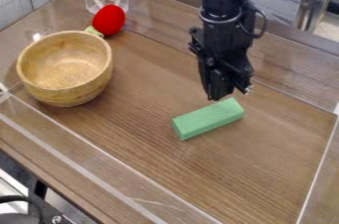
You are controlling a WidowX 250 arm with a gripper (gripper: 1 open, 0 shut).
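Note:
A flat green block (208, 117) lies diagonally on the wooden table (159, 178). Just above and behind it hangs the black gripper (223, 85), apart from the block, pointing down. Its fingers look close together and shut, with nothing visible between them.
A wooden bowl (66, 69) sits at the left. Behind it, a red object (111, 18) lies beside a small pale green item near the upper left. The front and right of the table are clear.

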